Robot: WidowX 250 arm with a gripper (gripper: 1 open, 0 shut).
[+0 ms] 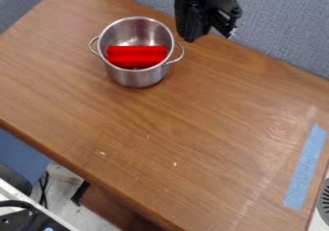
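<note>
A steel pot (138,74) with two wire handles stands on the wooden table (193,143), upper left of centre. A red object (135,55) lies inside it. My black gripper (207,21) is at the top, above and right of the pot, apart from it. It is dark and cut off by the frame's top edge; whether anything is between its fingers cannot be made out.
A strip of blue tape (303,167) runs along the table's right side. A grey padded wall borders the back right. Cables and hardware sit beyond the lower left edge. The middle and front of the table are clear.
</note>
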